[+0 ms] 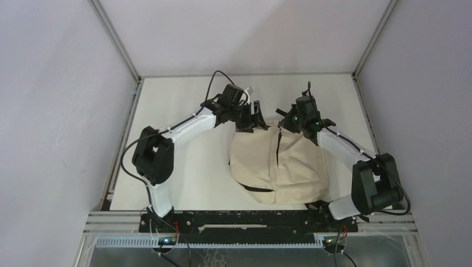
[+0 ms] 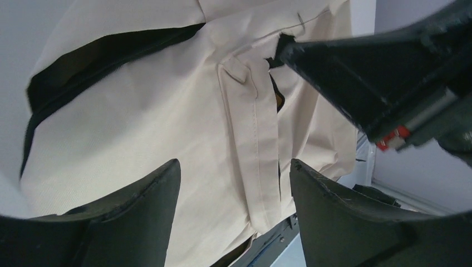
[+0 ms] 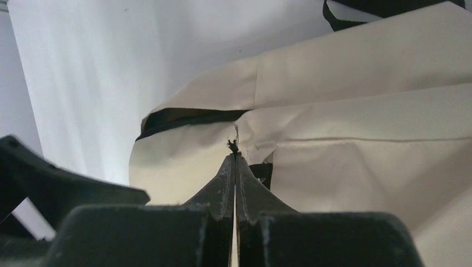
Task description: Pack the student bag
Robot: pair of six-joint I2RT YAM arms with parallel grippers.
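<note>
A cream cloth bag [image 1: 250,164] lies flat on the white table, with dark openings and straps along its edges. In the left wrist view a seamed band [image 2: 250,144] runs across it. My left gripper is open above the bag, nothing between its fingers. My right gripper is shut at the bag's upper seam; a small dark tab, apparently a zipper pull [image 3: 232,146], shows at its fingertips. I cannot tell whether it is held.
The bare table [image 1: 167,100] is free to the left and behind the bag. Both grippers are close together over the bag's back edge. Walls border the workspace.
</note>
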